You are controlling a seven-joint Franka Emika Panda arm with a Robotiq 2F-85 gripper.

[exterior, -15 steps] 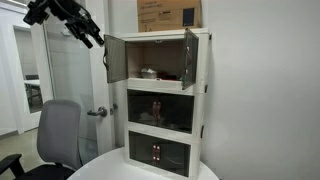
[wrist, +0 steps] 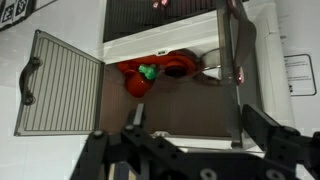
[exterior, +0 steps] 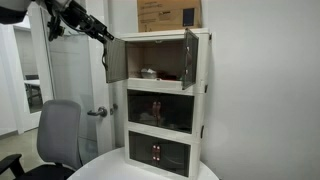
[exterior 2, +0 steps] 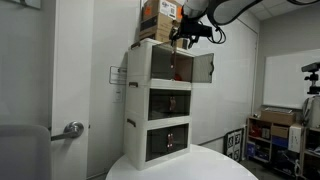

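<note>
The white cabinet [exterior: 152,87] stands upright with its top compartment [exterior: 155,58] uncovered. Both of that compartment's doors are swung out: the left door [exterior: 117,60] and the right door [exterior: 190,58]. My gripper [exterior: 104,38] hangs by the upper outer edge of the left door. In the wrist view, my gripper appears open, its fingers spread and nothing seen held between them. The near door [wrist: 238,60] shows almost edge-on beside the right finger; whether they touch, I cannot tell. Red items [wrist: 140,90] and a green piece [wrist: 149,71] lie inside the compartment.
Cardboard boxes [exterior 2: 163,22] rest on the cabinet's top, close to the arm. Below, the middle doors [exterior: 160,110] and bottom doors [exterior: 158,153] are closed. A white round table [exterior: 110,168] carries the cabinet, and a grey chair [exterior: 60,130] stands left.
My gripper has shifted slightly to the right and up, closer to the left door's upper edge. The cabinet doors look unmoved.
</note>
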